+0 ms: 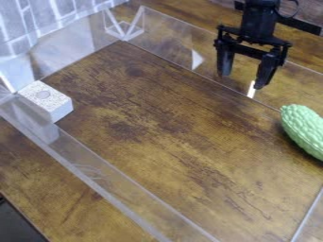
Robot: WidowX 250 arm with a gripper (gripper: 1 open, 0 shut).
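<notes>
The black gripper (246, 66) hangs over the back right of the clear-walled area, its two fingers apart and nothing visible between them. A green, bumpy bitter-melon-like object (304, 129) lies at the right, below and to the right of the gripper. A white block (45, 99) sits at the left edge, by the clear wall.
Clear plastic walls (108, 173) border the wooden surface (171, 128), whose middle is bare. A pale curtain or cloth (51, 28) is at the top left.
</notes>
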